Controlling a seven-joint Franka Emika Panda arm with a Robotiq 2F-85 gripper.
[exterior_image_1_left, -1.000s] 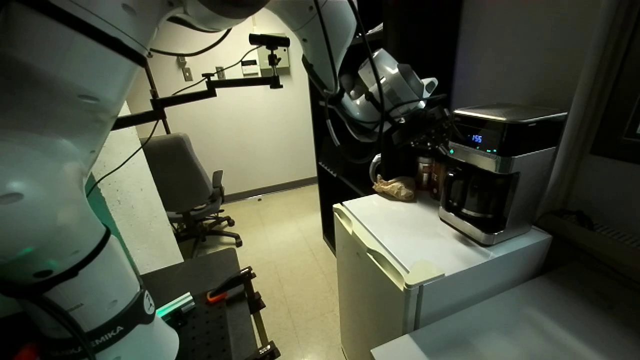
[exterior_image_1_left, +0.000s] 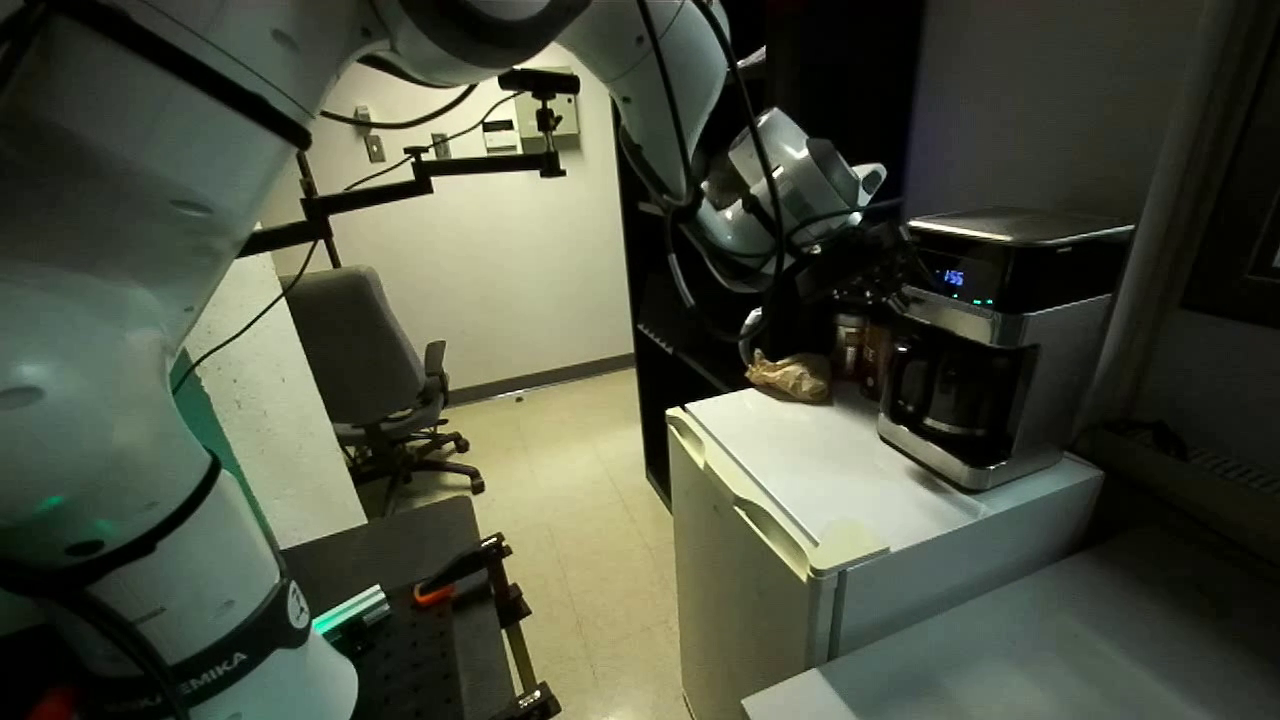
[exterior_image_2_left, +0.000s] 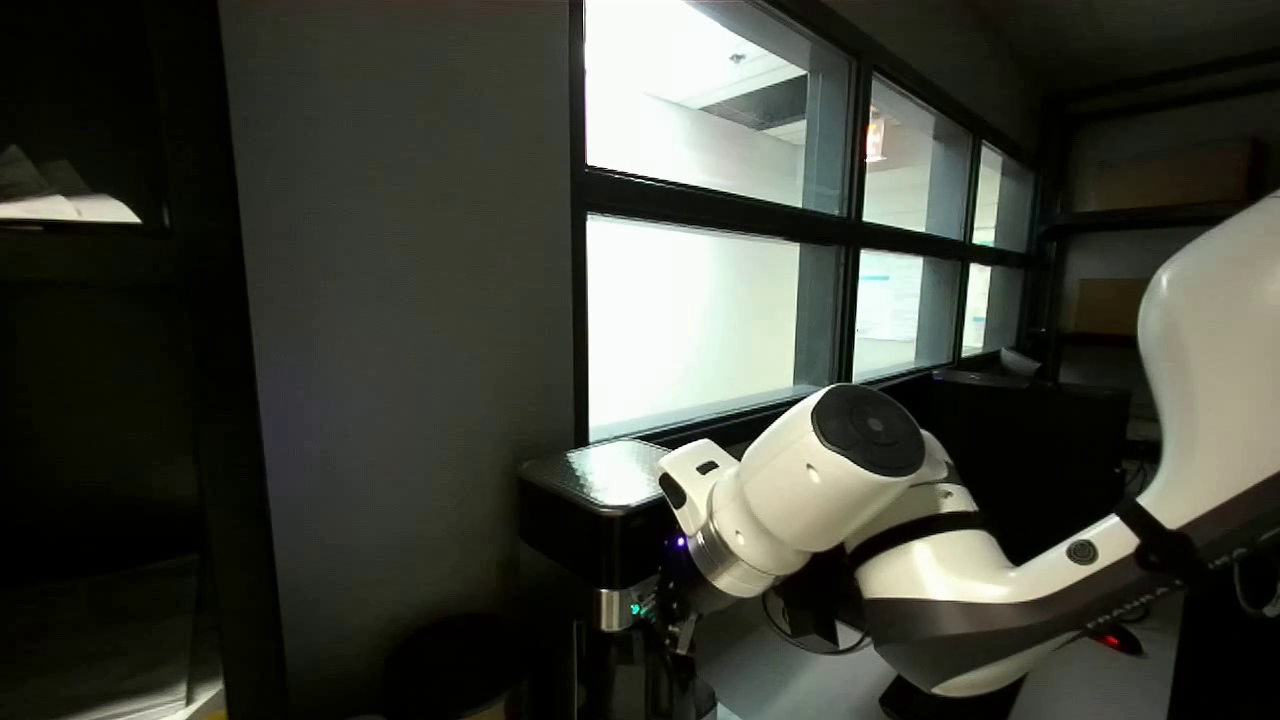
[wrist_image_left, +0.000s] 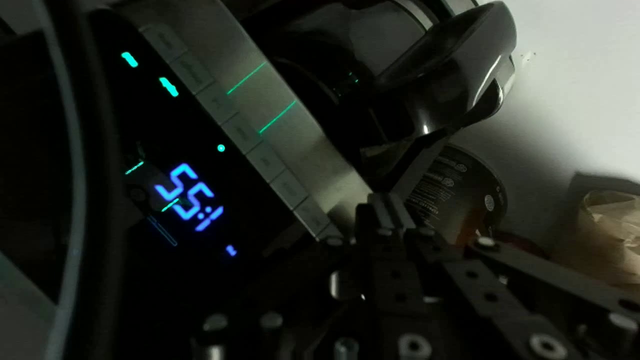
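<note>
A black and silver coffee maker (exterior_image_1_left: 1014, 312) stands on a white fridge (exterior_image_1_left: 780, 462), its display lit blue. In the wrist view its button strip (wrist_image_left: 252, 135) runs diagonally beside the display, with the dark glass carafe (wrist_image_left: 360, 42) past it. My gripper is shut, with nothing visible between its fingers. Its tips are at the lower end of the button strip; whether they touch the panel I cannot tell. From the second exterior view, the arm's hand (exterior_image_2_left: 696, 564) is close against the front of the coffee maker (exterior_image_2_left: 600, 516).
Behind the carafe stand a dark can (wrist_image_left: 459, 192) and a crumpled brown paper bag (exterior_image_1_left: 792, 377). The fridge top in front of the machine is clear. Black shelving (exterior_image_1_left: 672, 360) rises behind, and a loose cable (exterior_image_1_left: 756, 156) hangs along the arm.
My hand has moved slightly right and down, closer to the coffee maker's front panel. The machine and the things around it have stayed in place.
</note>
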